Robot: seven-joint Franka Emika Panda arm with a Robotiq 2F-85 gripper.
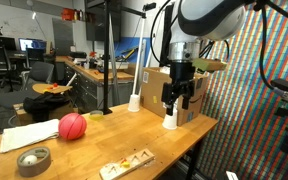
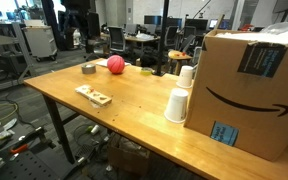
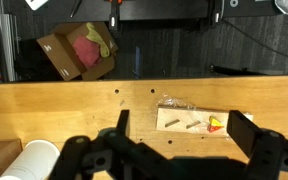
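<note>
My gripper (image 1: 178, 106) hangs high above the wooden table (image 1: 96, 145), clear of everything on it. In the wrist view its fingers (image 3: 122, 126) stand wide apart, with nothing held between them. Below it, a pale wooden board (image 3: 189, 122) lies flat on the table near the edge, bearing small pieces, one red and yellow. Part of that board is hidden by the right finger in the wrist view. A red ball (image 2: 116, 64) rests farther back, near a grey tape roll (image 2: 88, 69). White cups (image 2: 176, 105) stand upside down beside a large cardboard box.
The cardboard box (image 2: 239, 110) fills one end of the table. A folded white cloth (image 1: 29, 137) lies near the red ball, and a small yellow roll (image 1: 96, 115) is at the far edge. Bare tabletop stretches between the board and the cups.
</note>
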